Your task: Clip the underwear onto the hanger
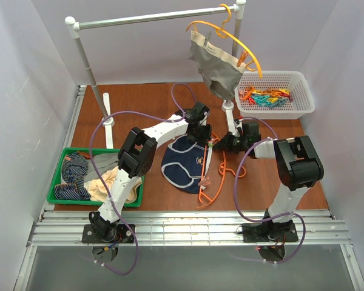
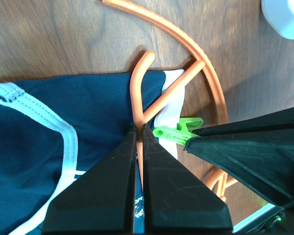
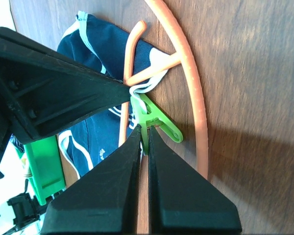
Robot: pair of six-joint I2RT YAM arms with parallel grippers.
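Navy underwear (image 1: pixel 182 163) with white trim lies on the table under an orange hanger (image 1: pixel 218 188). In the left wrist view my left gripper is shut over the hanger's thin inner bar, at the navy fabric. My right gripper is shut at the end of a green clip (image 2: pixel 176 131), which sits at the white waistband (image 3: pixel 157 61) beside the hanger bars. Whether the clip grips the fabric is hard to tell. A pink clip (image 1: pixel 205 182) is at the hanger's lower part.
A green basket (image 1: pixel 51 194) of clothes is at left, a white basket (image 1: pixel 300 106) of clips at back right. A rack (image 1: pixel 142 18) stands behind, with grey underwear (image 1: pixel 215 66) hung on a yellow hanger. Bare table surrounds my right arm.
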